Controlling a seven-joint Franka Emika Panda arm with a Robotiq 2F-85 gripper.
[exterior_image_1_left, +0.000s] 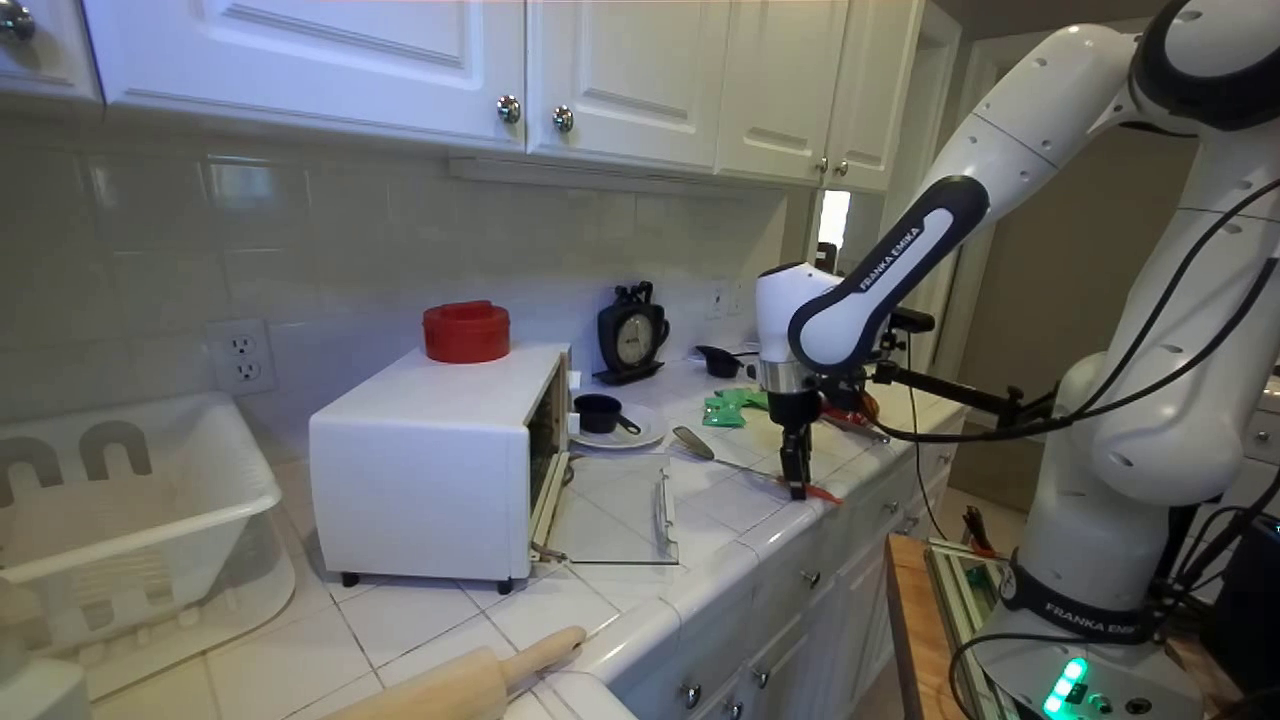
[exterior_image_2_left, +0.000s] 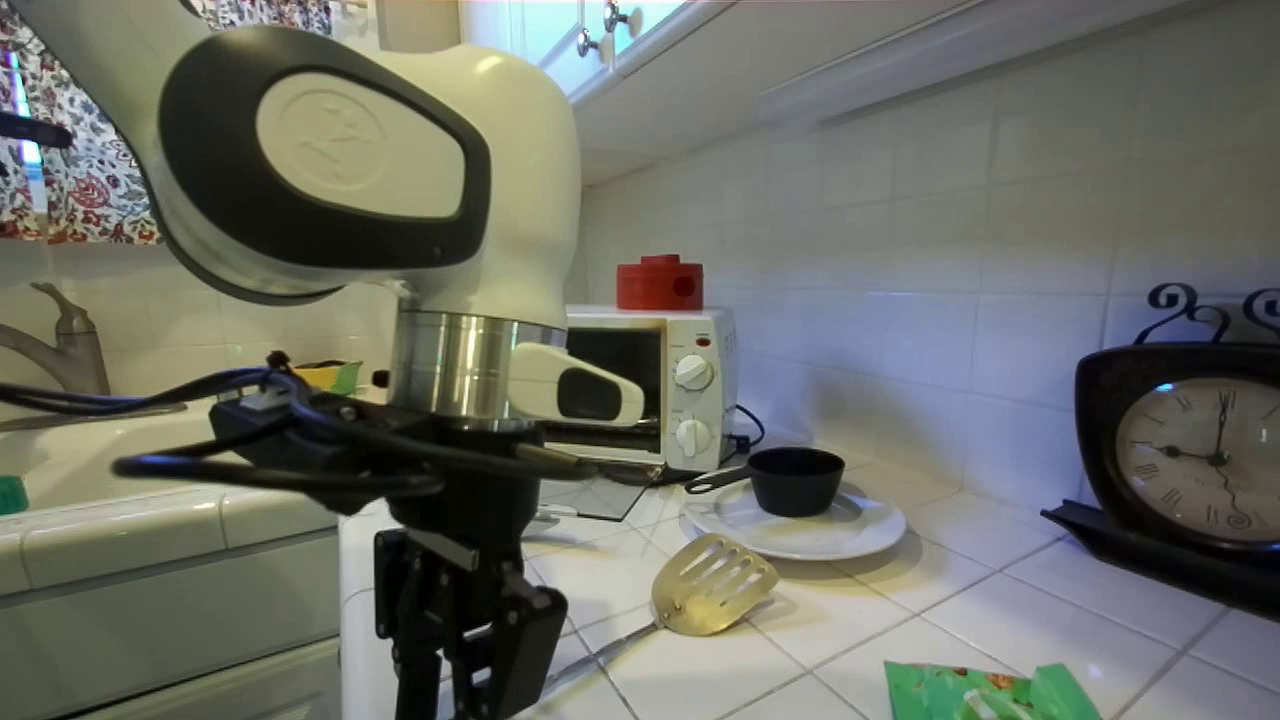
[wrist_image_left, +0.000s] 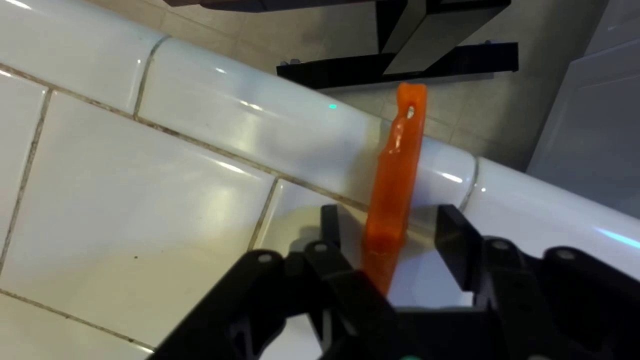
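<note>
A slotted spatula (exterior_image_2_left: 708, 588) lies on the tiled counter, its metal head toward the white plate and its orange handle (wrist_image_left: 393, 186) sticking out over the rounded front edge. My gripper is down at the handle, part open. In the wrist view one finger is on each side of the handle, with gaps between them. The gripper (exterior_image_1_left: 795, 486) hides part of the handle in the first exterior view.
A white toaster oven (exterior_image_1_left: 420, 462) with its glass door lowered stands left, a red container (exterior_image_1_left: 465, 332) on top. Behind are a plate (exterior_image_1_left: 648, 422) with a black cup (exterior_image_1_left: 597, 414), a clock (exterior_image_1_left: 632, 336) and green packets (exterior_image_1_left: 723, 410). A rolling pin (exterior_image_1_left: 480, 684) lies in front.
</note>
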